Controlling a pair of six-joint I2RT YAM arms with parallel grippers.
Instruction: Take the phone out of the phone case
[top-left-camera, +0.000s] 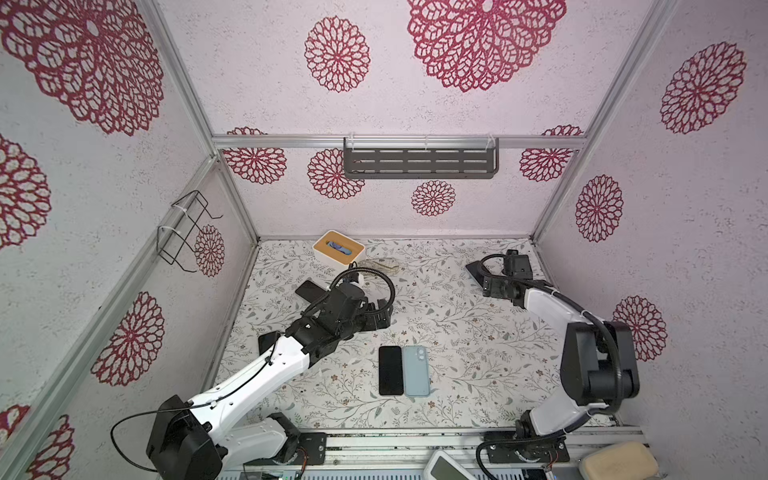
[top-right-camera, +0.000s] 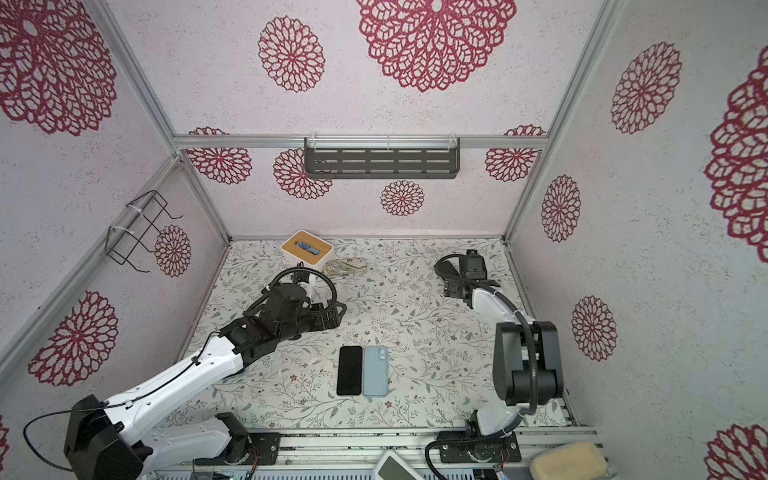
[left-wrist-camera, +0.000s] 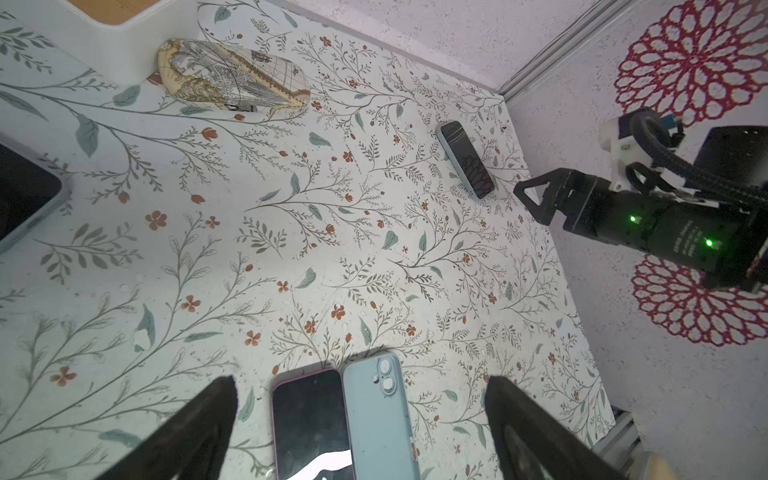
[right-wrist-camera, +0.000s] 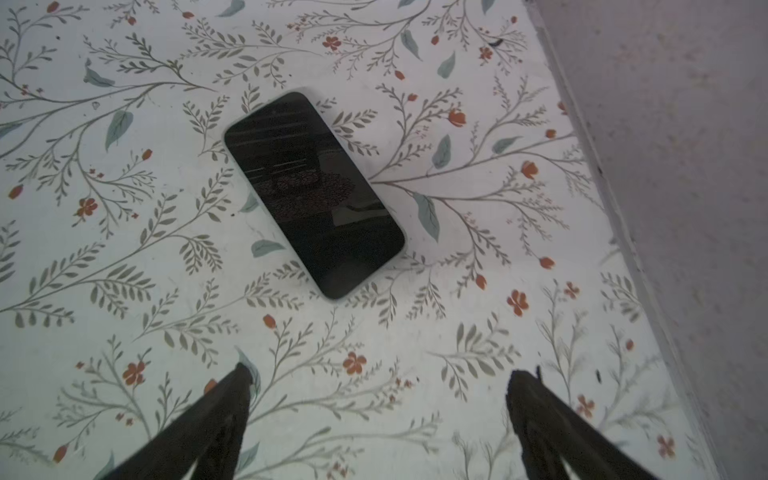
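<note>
A black phone (top-left-camera: 390, 370) lies face up at the front centre, beside a light blue case (top-left-camera: 416, 370) with camera cutouts. My left gripper hangs over the table with open fingers, the pair seen beneath it in the left wrist view. My right gripper is open at the back right, above another black phone (right-wrist-camera: 314, 193), with nothing between its fingers.
More dark phones lie at the left, one (top-left-camera: 310, 289) behind the left arm. A white and orange tray (top-left-camera: 320, 249) with a blue item and a patterned object (left-wrist-camera: 233, 76) stand at the back. The table's centre is clear.
</note>
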